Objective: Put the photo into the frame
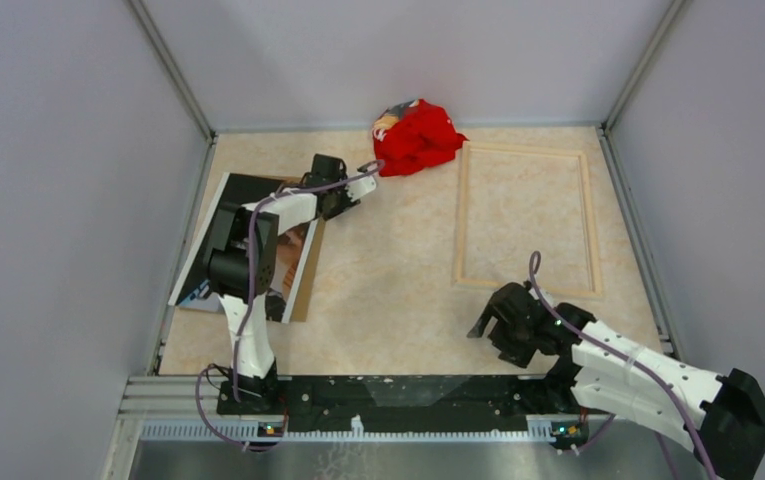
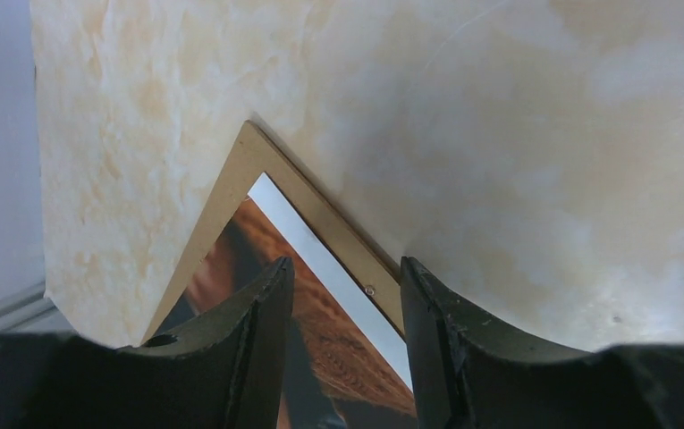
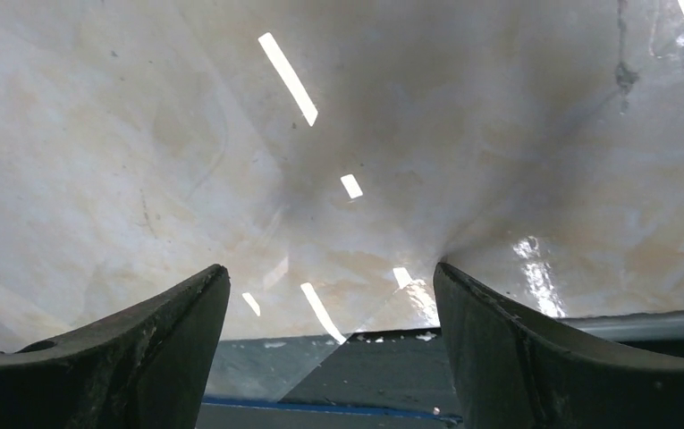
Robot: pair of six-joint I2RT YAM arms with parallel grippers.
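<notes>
The photo (image 1: 290, 248), dark and brown with white borders, lies on a brown backing board (image 1: 307, 285) at the table's left. In the left wrist view, the photo (image 2: 342, 344) sits within the edges of the board (image 2: 316, 210). My left gripper (image 1: 344, 204) is over its far right side, fingers apart; one finger (image 2: 271, 304) shows over the photo and the other beside the board's edge. Contact cannot be told. An empty pale wooden frame (image 1: 587, 215) lies at the right. Near the front edge, my right gripper (image 1: 492, 345) is open, with nothing held between its fingers.
A crumpled red cloth (image 1: 420, 138) lies at the back centre. Faint straight edges like a clear sheet show on the table (image 3: 168, 134) in the right wrist view. The middle of the table has a clear sheet lying across it. Walls close in both sides.
</notes>
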